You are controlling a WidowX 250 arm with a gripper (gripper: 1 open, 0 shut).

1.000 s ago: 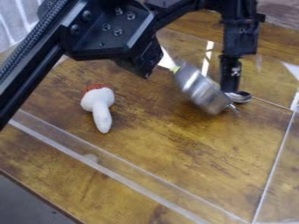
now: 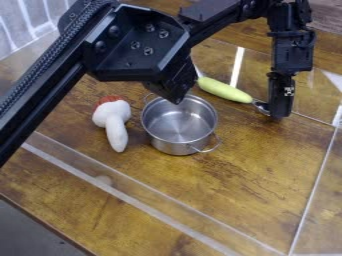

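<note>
My gripper point(image 2: 278, 105) points down at the upper right, shut as far as shows, beside a shiny spoon-like metal piece at the end of a pale yellow-green object point(image 2: 225, 90). A steel pot point(image 2: 179, 135) with wire handles sits upright and empty on the wooden table, left of and below the gripper. A white mushroom-like toy point(image 2: 115, 130) with red at its top lies left of the pot.
The black arm spans the top and left of the view. The wooden table point(image 2: 160, 200) is clear in front of the pot, with pale tape lines along its left and right.
About a second ago the pot was tilted up by the gripper; it now rests flat further left and toward the front. The gripper has moved slightly down.
</note>
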